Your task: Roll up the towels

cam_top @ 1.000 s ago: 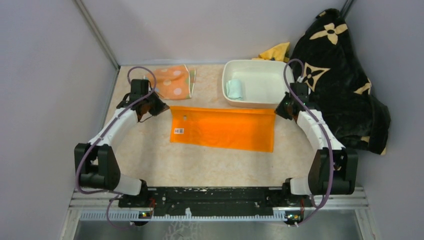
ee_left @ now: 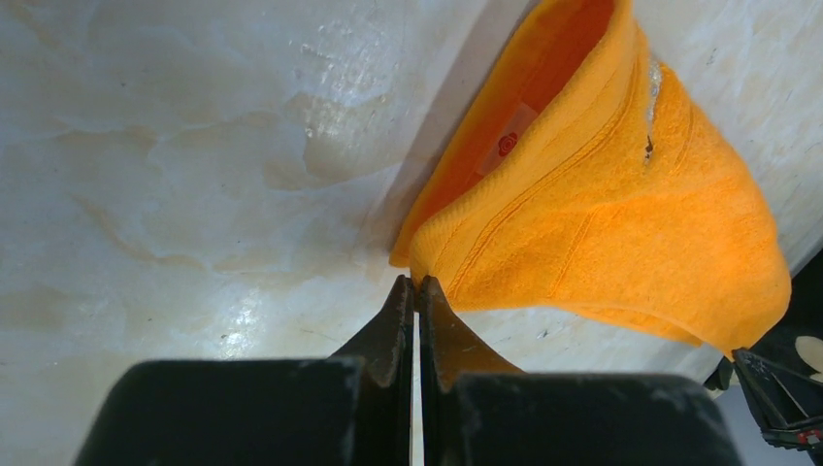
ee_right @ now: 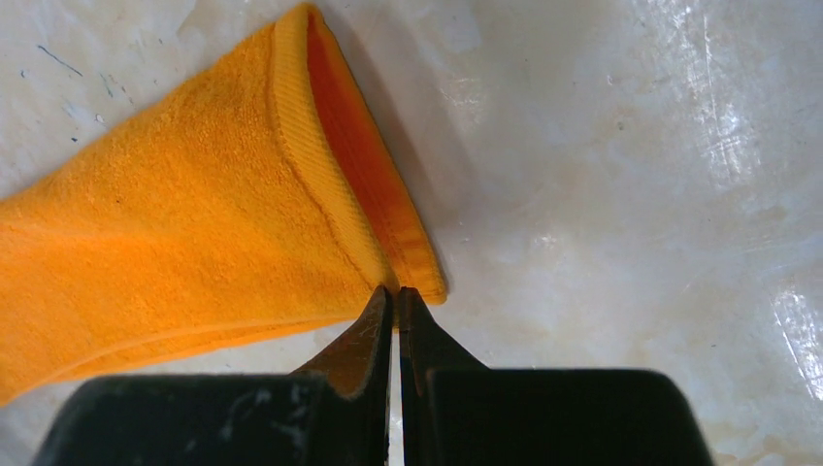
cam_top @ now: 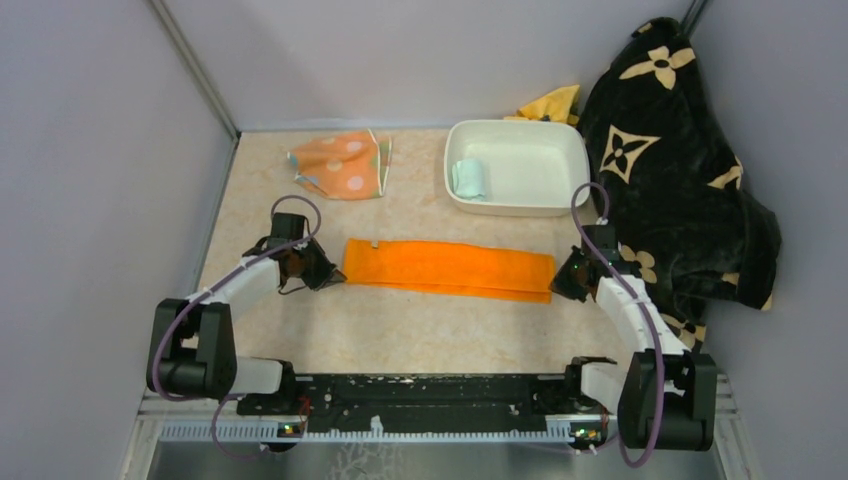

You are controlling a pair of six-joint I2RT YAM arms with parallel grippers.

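Observation:
An orange towel (cam_top: 448, 265) lies folded lengthwise into a long strip across the middle of the table, its upper flap reaching down almost over the lower layer. At its left end my left gripper (cam_top: 340, 278) is shut on the towel's corner; in the left wrist view the fingertips (ee_left: 427, 289) pinch the folded edge. At the right end my right gripper (cam_top: 555, 287) is also shut on the towel, its fingertips (ee_right: 384, 296) at the upper layer's corner, with the lower layer showing just beside it.
A white bin (cam_top: 525, 165) holding a mint cloth (cam_top: 468, 178) stands at the back. A polka-dot cloth (cam_top: 335, 165) lies back left, a yellow cloth (cam_top: 548, 105) behind the bin, a dark patterned blanket (cam_top: 660, 150) on the right. The front table is clear.
Both grippers have moved toward the front with the towel's back edge, folding it over the front half and narrowing the towel into a strip.

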